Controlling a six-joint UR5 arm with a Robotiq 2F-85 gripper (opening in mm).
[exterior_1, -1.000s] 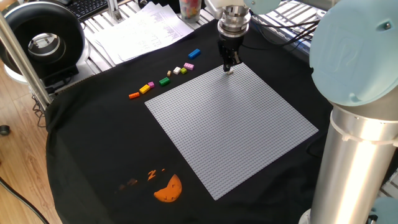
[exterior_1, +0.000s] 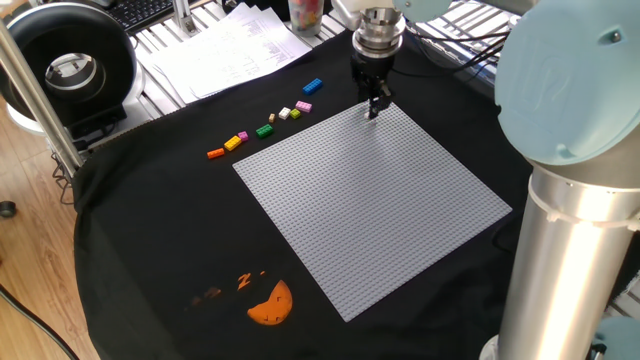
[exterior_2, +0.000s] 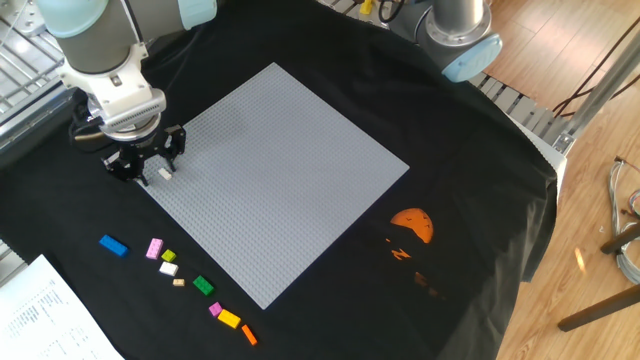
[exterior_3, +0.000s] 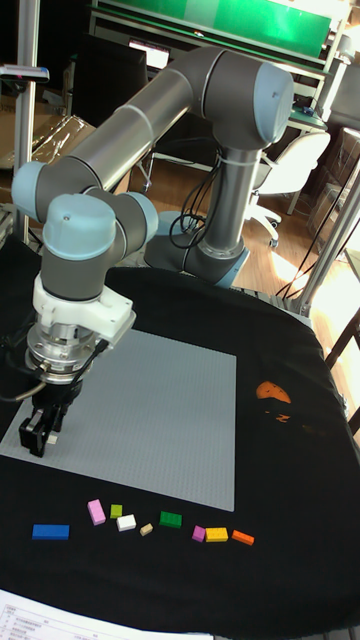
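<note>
At the corner of the grey baseplate (exterior_1: 365, 200), my gripper (exterior_2: 158, 176) is low over the plate, pointing down. Its two black fingers stand apart in exterior view 2, so it looks open. A small whitish brick (exterior_2: 165, 174) is at the plate surface between the fingertips, nearer one of them. The same pale brick (exterior_3: 53, 438) shows beside the dark fingers in exterior view 3. Whether it is pressed onto the studs cannot be told. In exterior view 1 the fingers mostly hide it.
Loose bricks lie in a row on the black cloth beside the plate: blue (exterior_2: 114, 245), pink (exterior_2: 154, 248), white (exterior_2: 169, 269), green (exterior_2: 203, 285), yellow (exterior_2: 229, 318), orange (exterior_2: 249, 335) and several small ones. Papers (exterior_1: 230, 55) lie beyond them. The rest of the plate is bare.
In exterior view 1 the fingers have shifted slightly to the right and look more spread. The pale brick stays near the same plate corner; the loose bricks have not moved.
</note>
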